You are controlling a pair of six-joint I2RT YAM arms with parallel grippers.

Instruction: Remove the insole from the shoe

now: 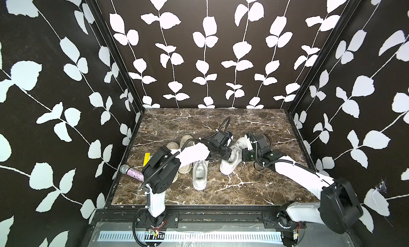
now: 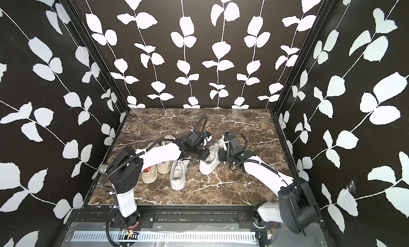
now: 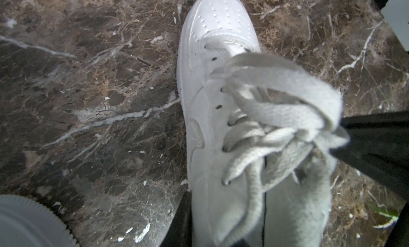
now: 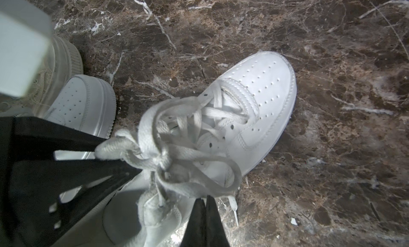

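A white laced sneaker (image 1: 231,163) stands right of centre, toe to the back, between my grippers. In the left wrist view it fills the middle (image 3: 200,110), laces loose and raised. My left gripper (image 1: 227,153) is over its opening; its fingers are mostly hidden by the shoe, so their spread is unclear there. My right gripper is at the shoe's right side by the laces, shut, with nothing seen between its fingertips. How the insole inside lies cannot be seen.
A second white sneaker (image 1: 199,181) lies left of it. Beige shoes (image 2: 149,175), a yellow item (image 1: 146,157) and a pink cylinder (image 1: 134,173) are at the left. The marble floor (image 1: 264,123) is clear at the back and front right.
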